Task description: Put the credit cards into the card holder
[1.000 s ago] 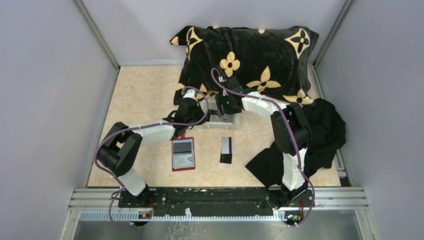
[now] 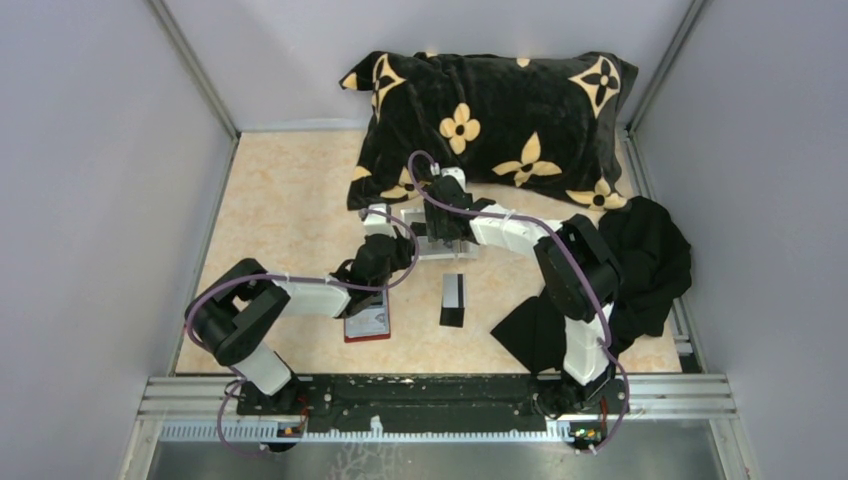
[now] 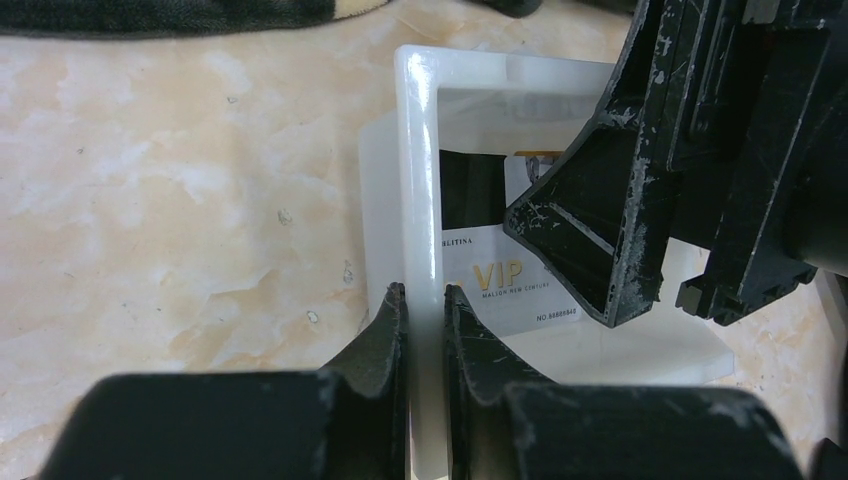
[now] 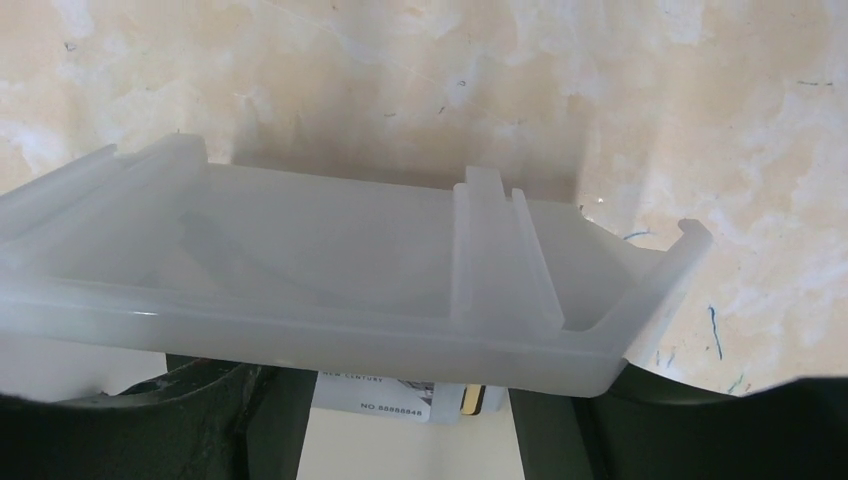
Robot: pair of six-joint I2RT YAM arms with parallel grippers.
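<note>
A white translucent box (image 3: 424,200) stands at the back middle of the table, its near wall upright. Inside it lie a card (image 3: 510,275) lettered VIP and a black card (image 3: 472,190), partly overlapping. My left gripper has one finger on each side of the box's left rim, very close to it; whether they press on it I cannot tell. The right gripper (image 2: 440,228) is over the box, open, its fingers (image 4: 285,420) spread wide on either side of the printed card, their tips hidden behind the rim. A red-edged case (image 2: 367,325) lies at the front left, partly under my left arm.
A silver-and-black item (image 2: 453,300) lies in front of the box. Behind it rests a dark patterned pillow (image 2: 500,120); a black cloth (image 2: 640,250) covers the right side. Bare table shows at the left.
My left gripper has come forward to the box's left rim and its arm now covers part of the red-edged case. The right gripper has shifted slightly left. The box has moved a little forward.
</note>
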